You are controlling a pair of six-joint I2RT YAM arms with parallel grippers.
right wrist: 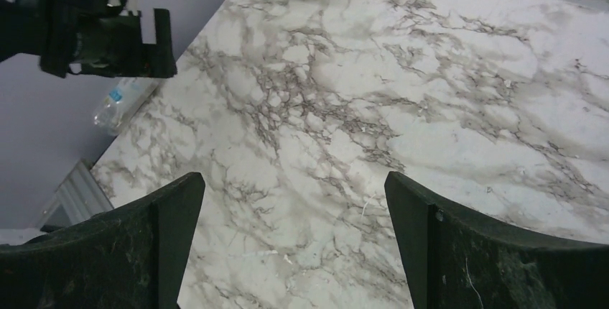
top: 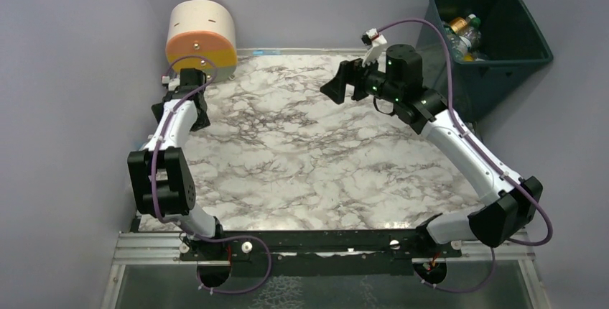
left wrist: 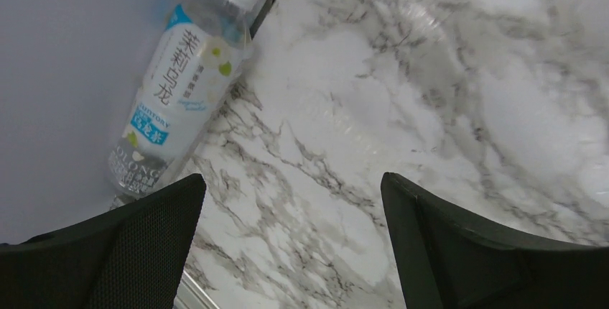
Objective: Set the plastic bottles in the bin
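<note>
A clear plastic bottle (left wrist: 176,93) with a white cap lies along the grey left wall, seen in the left wrist view; in the top view the left arm mostly hides it. My left gripper hangs over the table just right of that bottle, open and empty. My right gripper (top: 345,82) is open and empty over the back of the table, just right of centre and left of the dark green bin (top: 506,72), which holds several bottles and containers (top: 465,39).
A white drum-like object (top: 201,18) with an orange and yellow face stands at the back left. The middle of the marble table (top: 287,165) is clear. Grey walls enclose the sides and back.
</note>
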